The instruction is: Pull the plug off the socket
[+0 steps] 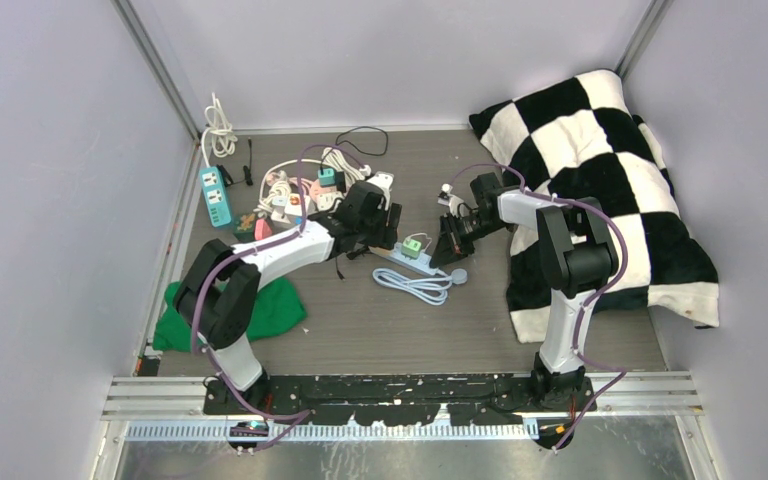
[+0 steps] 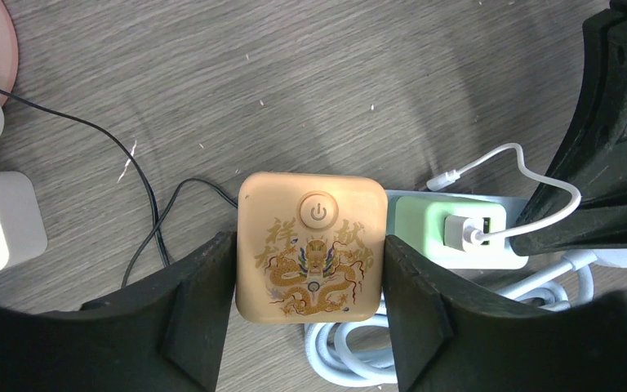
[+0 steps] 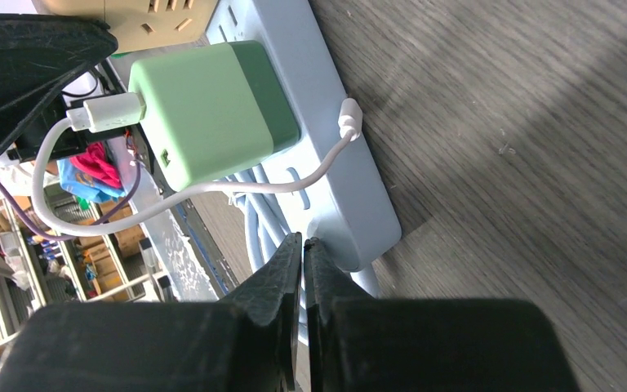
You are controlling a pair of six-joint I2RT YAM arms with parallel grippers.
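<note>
A light-blue power strip point(image 1: 424, 263) carries a green cube adapter point(image 1: 410, 248) with a white cable, and, at its left end, an orange block plug point(image 2: 310, 245) printed with a dragon. My left gripper is over the orange plug, fingers either side of it; whether they press on it is unclear. My right gripper is closed at the strip's near end, its tips against the strip point(image 3: 335, 204); how much lies between them is hard to see.
Assorted adapters, strips and cables point(image 1: 215, 195) crowd the left and back. A green cloth point(image 1: 270, 310) lies front left, a checkered cushion point(image 1: 580, 150) on the right. The table front is otherwise clear.
</note>
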